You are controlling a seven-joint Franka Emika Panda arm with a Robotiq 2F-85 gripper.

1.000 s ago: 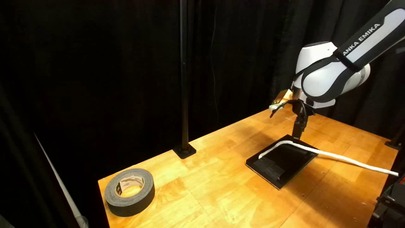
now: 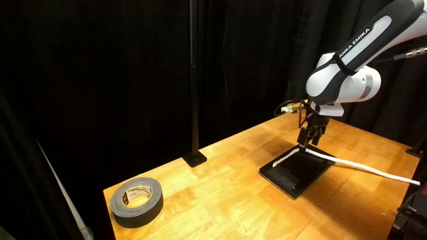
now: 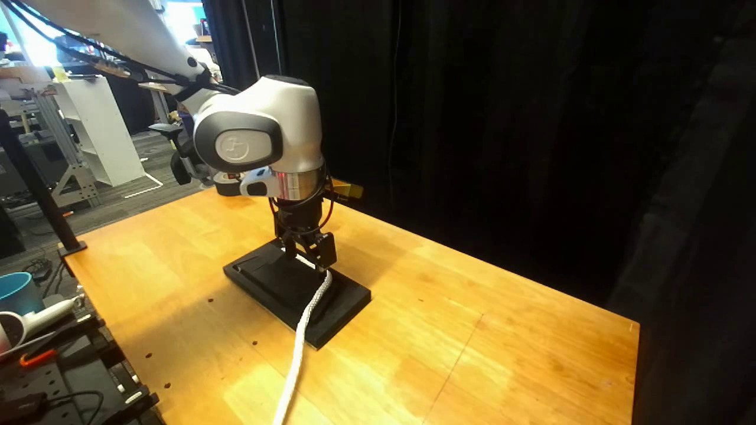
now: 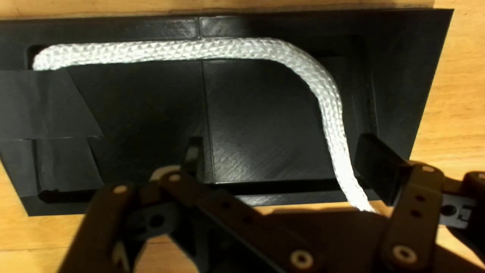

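Note:
A white braided rope (image 4: 150, 51) lies on a black board (image 2: 284, 176) with a recessed channel. In the wrist view it follows the channel along the upper side, then bends near the right end and crosses over the lower edge. Its loose length (image 3: 301, 340) runs off across the table. Low over the board, my gripper points down with its fingers wide apart. The rope passes between them, close beside the right finger (image 4: 377, 163); whether they touch I cannot tell. The left finger (image 4: 194, 157) stands over the bare middle of the board.
A roll of grey tape (image 2: 136, 202) rests at the table's near left corner in exterior view 1. A black post (image 2: 194, 158) stands at the table edge. Wide stretches of the wooden table (image 3: 453, 319) around the board are clear.
The arm has shifted left in exterior view 1, and my gripper has turned about its upright axis so both fingers now show. Rope and board look unmoved.

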